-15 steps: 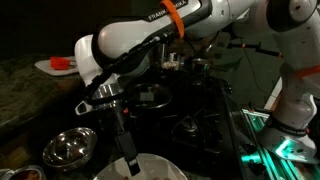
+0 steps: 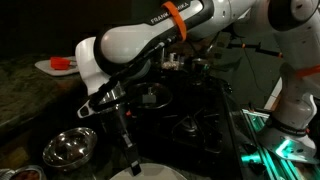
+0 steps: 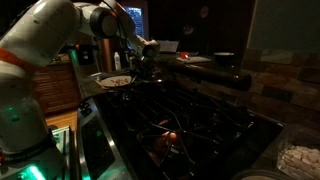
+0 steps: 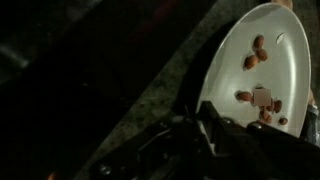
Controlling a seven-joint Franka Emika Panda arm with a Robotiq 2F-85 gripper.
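A white plate (image 4: 238, 80) fills the right of the wrist view, with several brown nut-like pieces (image 4: 250, 62) and a small pale tan square (image 4: 262, 97) on it. My gripper is at the plate's near rim; its dark fingers look shut on that rim, though the contact is dim. In exterior view 1 the gripper (image 2: 136, 168) points down at the plate (image 2: 150, 173), which the lower frame edge cuts off. Exterior view 2 shows the plate (image 3: 116, 81) small, at the far end of the counter.
A shiny metal bowl (image 2: 70, 148) stands left of the arm. The dark stovetop (image 2: 185, 128) lies to the right, with a pan (image 2: 152, 96) behind the gripper. A red item (image 2: 60, 63) rests on the back ledge.
The plate has shifted toward the lower edge of exterior view 1, so less of it shows. My gripper has moved slightly the same way, staying at its rim.
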